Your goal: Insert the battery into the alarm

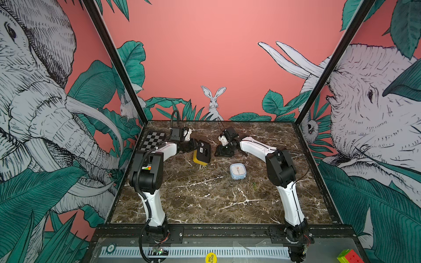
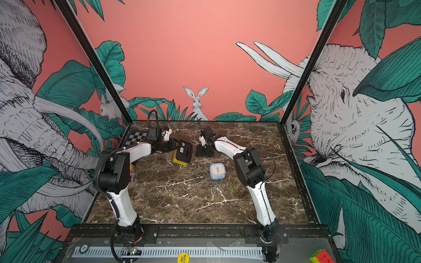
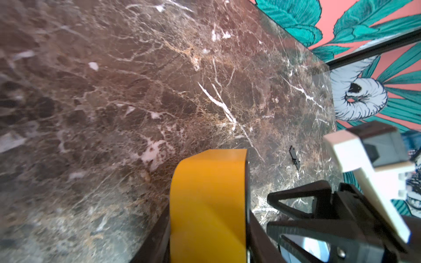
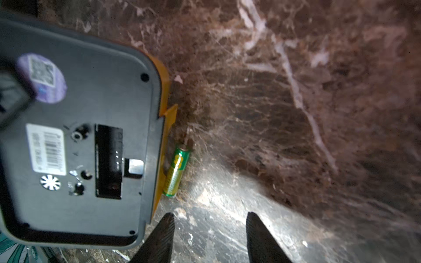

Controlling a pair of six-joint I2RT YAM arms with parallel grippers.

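Note:
The alarm (image 1: 202, 153), a black and yellow box, is held by my left gripper, shut on it. Its black side with the battery slot (image 4: 108, 162) faces the right wrist camera. What lies inside that dark slot is hard to tell. A green battery (image 4: 176, 171) shows beside the alarm's yellow edge, outside the slot; whether it rests on the table is unclear. My right gripper hangs to the right of the alarm, fingertips apart, nothing between them. The battery is hidden in both top views.
A light blue box (image 1: 238, 171) stands on the marble table in front of the right gripper. A checkered board (image 1: 153, 140) lies at the back left. On the front half of the table (image 1: 210, 201), right of the middle, lies a small green object.

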